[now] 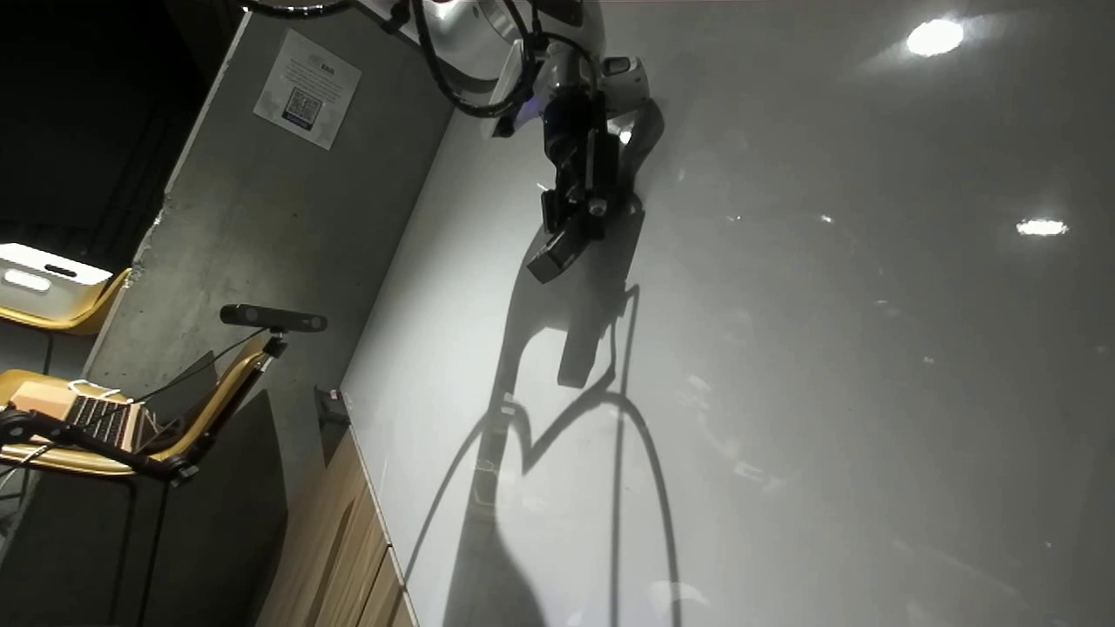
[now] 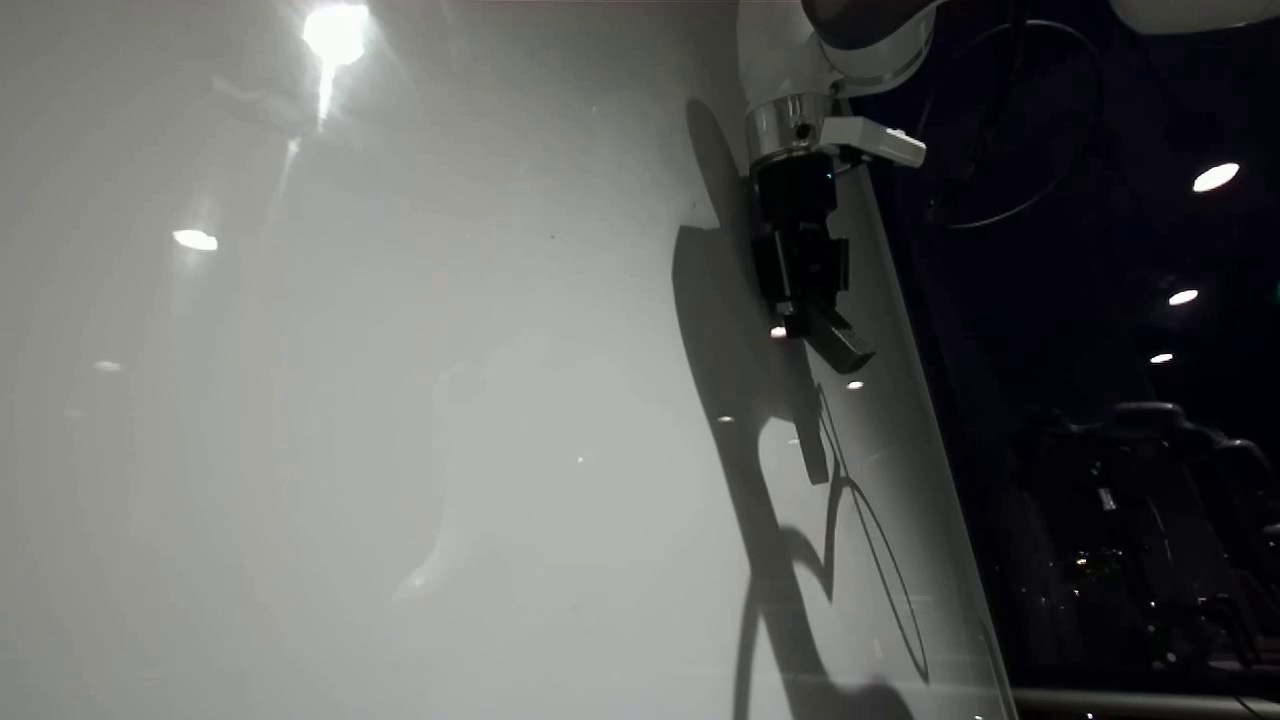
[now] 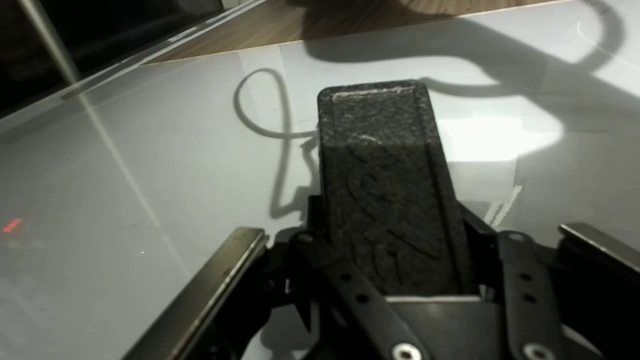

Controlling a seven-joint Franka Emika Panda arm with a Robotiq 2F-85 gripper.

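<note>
A dark, speckled block [image 3: 381,180], which looks like a board eraser, sticks out from my gripper in the wrist view. The fingers are shut on its two long sides. In exterior view 1 the gripper [image 1: 585,204] hangs at top centre, with the block [image 1: 559,254] angled down to the left. From exterior view 2, the gripper [image 2: 807,276] is near the right edge of the glossy white surface, and the block [image 2: 840,342] tilts down to the right. Whether the block touches the surface, I cannot tell.
Wide stretches of the white surface [image 1: 836,418] are bare apart from faint marks, reflections and the arm's shadow. Past its left edge stand a concrete wall [image 1: 251,209], wooden boards [image 1: 334,543] and a chair [image 1: 225,392] with a laptop [image 1: 110,418].
</note>
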